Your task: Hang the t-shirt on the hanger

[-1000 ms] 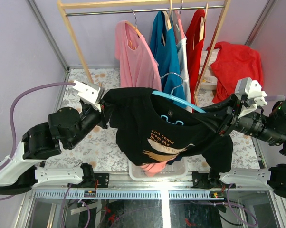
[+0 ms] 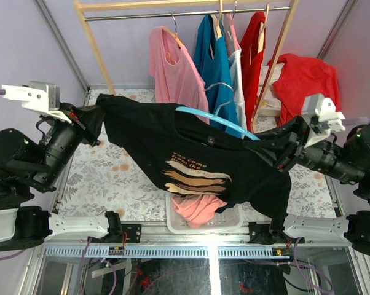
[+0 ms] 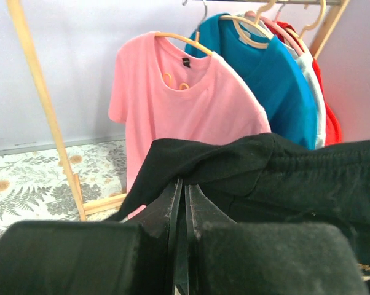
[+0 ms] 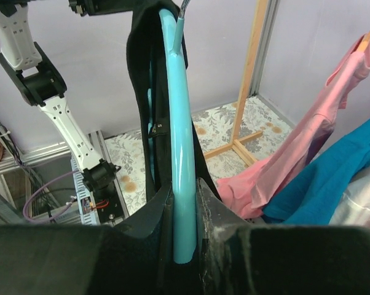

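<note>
A black t shirt (image 2: 173,147) with printed lettering is stretched between my two grippers in the top view. My left gripper (image 2: 98,117) is shut on the shirt's left sleeve end; in the left wrist view its fingertips pinch the black cloth (image 3: 228,166). The light blue hanger (image 4: 180,123) runs into the shirt's neck opening, its left end hidden by cloth. In the right wrist view my right gripper is shut around the hanger's near end, with black fabric beside it. The hanger's metal hook (image 2: 220,92) rises out of the collar.
Behind stands a wooden rack (image 2: 99,55) with pink (image 2: 173,70), teal (image 2: 214,67), white and red shirts hanging. A red garment (image 2: 308,86) lies at the back right. Below the black shirt, a clear bin (image 2: 231,220) holds a pink cloth (image 2: 197,210).
My left gripper has moved left and well up with the sleeve, stretching the shirt wider. The hanger now shows more of its length above the cloth. The right gripper has shifted only slightly.
</note>
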